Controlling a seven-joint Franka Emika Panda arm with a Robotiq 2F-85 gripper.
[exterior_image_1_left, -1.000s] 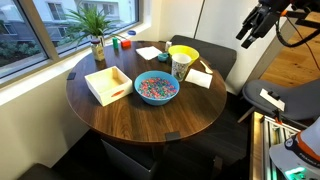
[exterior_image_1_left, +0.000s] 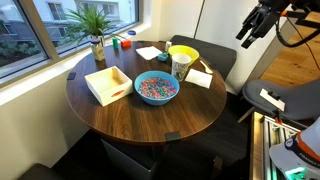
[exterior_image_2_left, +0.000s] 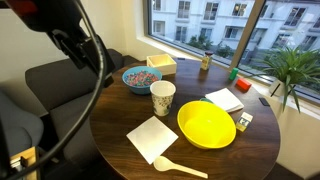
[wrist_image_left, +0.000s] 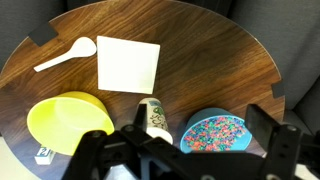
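Note:
High above the wooden table (wrist_image_left: 200, 50), my gripper looks down with its fingers wide apart and nothing held between them. In the first exterior view the gripper (exterior_image_1_left: 246, 39) hangs at the upper right, clear of everything on the table. A blue bowl (exterior_image_1_left: 157, 88) full of small red and bluish pieces rests near the table's middle. Close to it stands a patterned white cup (exterior_image_2_left: 162, 98). A yellow bowl (exterior_image_2_left: 206, 124) looks empty. Beside it are a white square sheet (wrist_image_left: 127, 65) and a pale spoon (wrist_image_left: 66, 54). My fingers hide part of the cup in the wrist view.
An open pale box (exterior_image_1_left: 109, 85) sits beyond the blue bowl. Near the window are a potted plant (exterior_image_1_left: 95, 27) and several small items, including a green cup (exterior_image_2_left: 233, 73) and a red block (exterior_image_2_left: 244, 84). The table's near part in the first exterior view is bare.

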